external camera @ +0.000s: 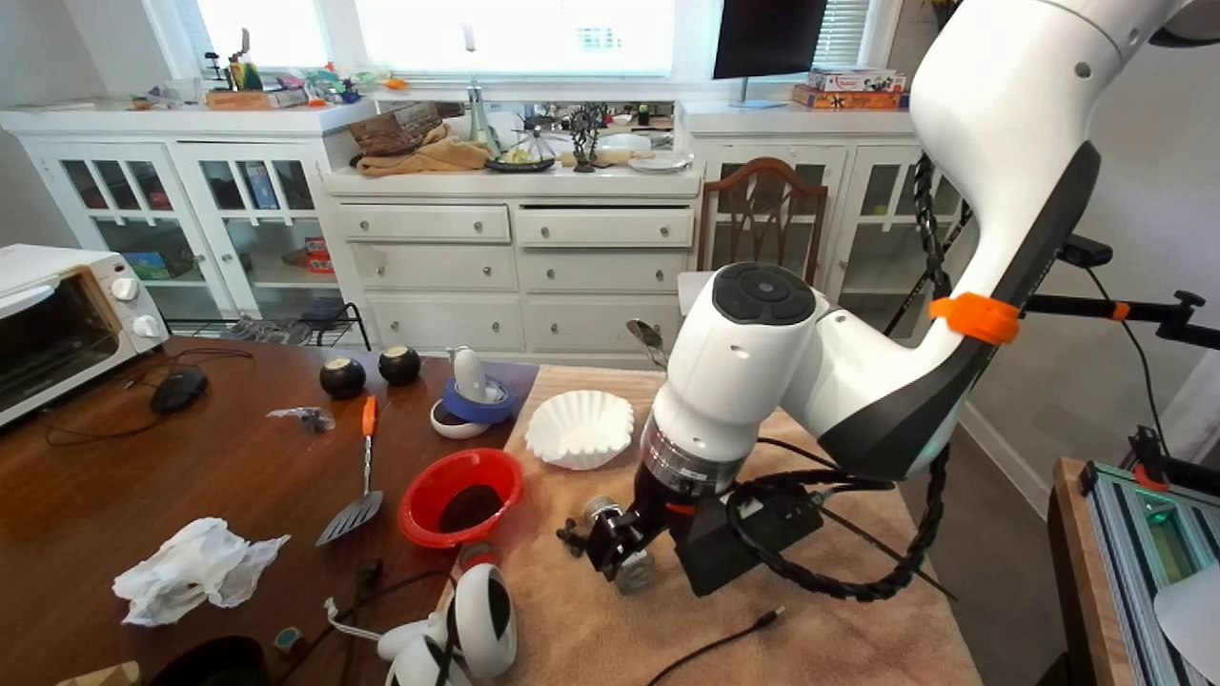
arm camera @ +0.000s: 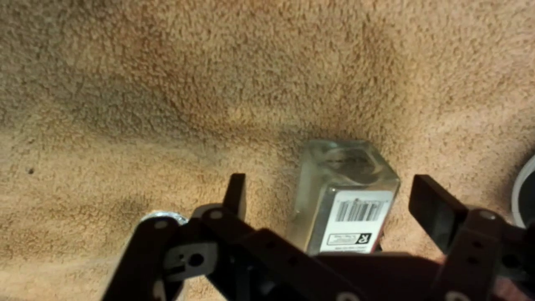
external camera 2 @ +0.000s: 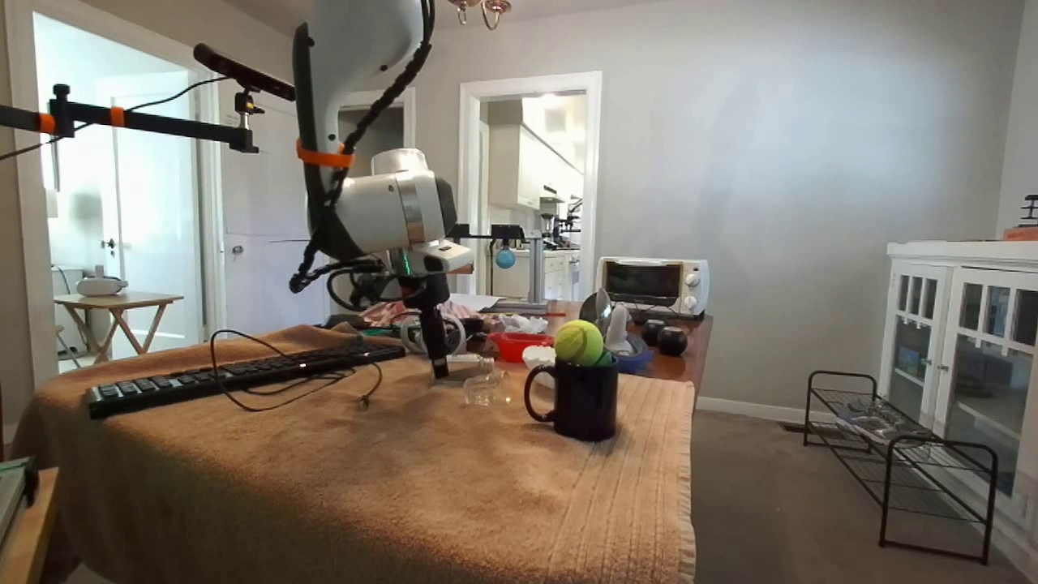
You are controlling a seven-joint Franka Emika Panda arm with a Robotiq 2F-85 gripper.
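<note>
A clear, square-sided glass bottle (arm camera: 347,188) with a white barcode label lies in the wrist view between the spread fingers of my open gripper. Cloth shows on either side of it, so neither fingertip appears to touch it. In exterior view 1 my gripper (external camera: 608,547) is low over the tan towel, partly covering the bottle (external camera: 634,572). Exterior view 2 shows the gripper finger (external camera 2: 439,355) beside clear glass (external camera 2: 478,391). The bottle's lower end is hidden by the gripper in the wrist view.
A black mug (external camera 2: 585,404) holding a tennis ball (external camera 2: 579,342) stands near the glass. Around the towel are a white fluted bowl (external camera: 579,429), a red bowl (external camera: 425,503), a white headset (external camera: 485,617) and a keyboard (external camera 2: 243,371). The towel's front (external camera 2: 409,487) is clear.
</note>
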